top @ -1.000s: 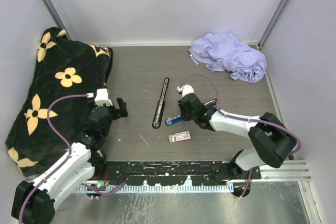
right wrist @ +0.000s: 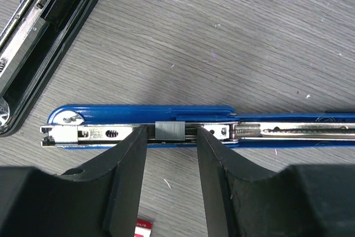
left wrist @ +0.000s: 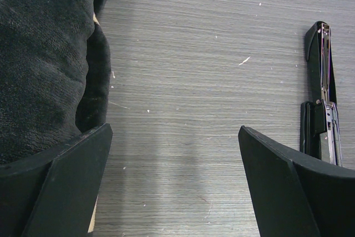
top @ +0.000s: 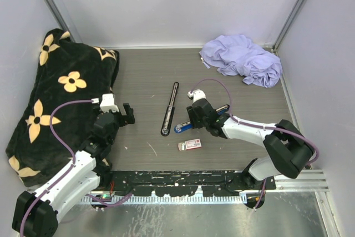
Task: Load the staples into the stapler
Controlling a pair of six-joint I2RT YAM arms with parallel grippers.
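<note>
A blue stapler (right wrist: 100, 114) lies open, its metal channel showing. A short strip of silver staples (right wrist: 170, 130) sits at that channel between the fingertips of my right gripper, which is shut on it. A black stapler (right wrist: 61, 31) lies open to the left of the blue one. A staple box (top: 189, 144) lies below the blue stapler in the top view. My left gripper stands open at the left of the table, away from the staplers, nothing between its fingers.
A black flowered cushion (top: 61, 87) fills the left side. A lilac cloth (top: 241, 59) lies at the back right. The middle back of the table is clear.
Little differs in the top view; my right gripper has stayed over the blue stapler, and the left arm is still.
</note>
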